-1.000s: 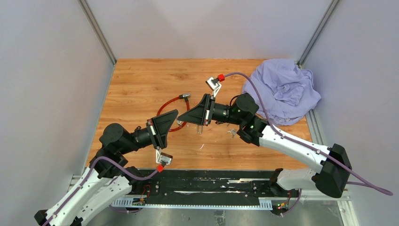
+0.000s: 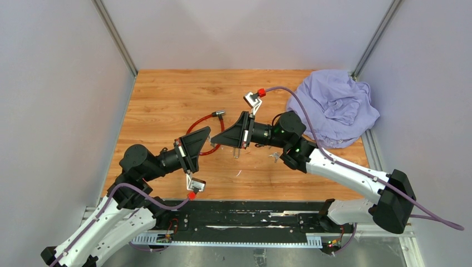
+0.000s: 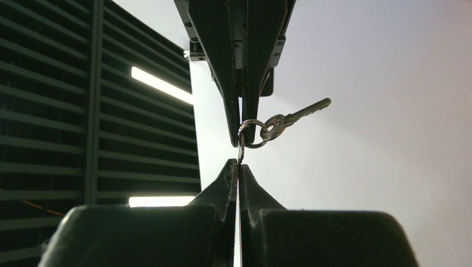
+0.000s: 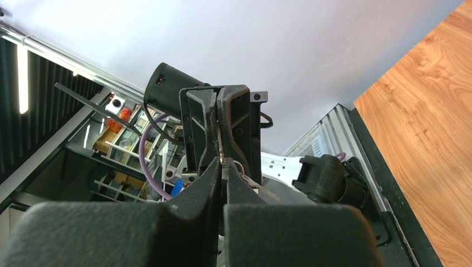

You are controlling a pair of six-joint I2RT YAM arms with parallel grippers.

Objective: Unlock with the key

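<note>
In the top view the two grippers meet tip to tip above the red cable lock (image 2: 199,122), whose metal head (image 2: 219,113) lies behind them. My left gripper is shut on a thin key (image 3: 240,151), seen edge-on. A ring (image 3: 254,146) links it to a second key (image 3: 307,110) sticking out sideways. Shut opposite, my right gripper has its fingertips against the first key and ring; whether it also pinches them cannot be told. The right wrist view shows the key's thin edge (image 4: 220,146) between the left gripper's fingers.
Small metal pieces (image 2: 275,156) lie on the wooden table (image 2: 167,94) under the right arm, with another silver piece (image 2: 236,153) nearby. A crumpled lavender cloth (image 2: 337,105) fills the back right corner. The back left is clear.
Both arms stay almost where they were. The left wrist has turned very slightly, and a bit of metal now shows between the meeting fingertips that did not show a second ago.
</note>
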